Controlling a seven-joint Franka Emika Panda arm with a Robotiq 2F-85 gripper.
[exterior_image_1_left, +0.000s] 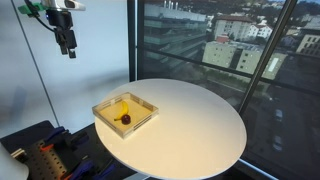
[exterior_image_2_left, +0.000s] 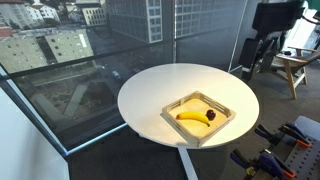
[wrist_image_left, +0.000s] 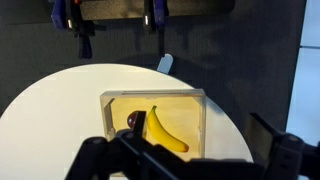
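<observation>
A shallow light-wood box stands on the round white table. Inside it lie a yellow banana and a small dark round fruit, side by side. My gripper hangs high above and to the left of the box in exterior view 1, well clear of it. From the wrist, the banana and dark fruit show below, the fruit partly hidden by a finger. Two dark fingers stand wide apart at the bottom of the wrist view, so the gripper is open, with nothing held.
The white table is bare around the box. A dark stand with tools and blue-handled parts sits beside it, near the robot base. Tall windows run behind the table.
</observation>
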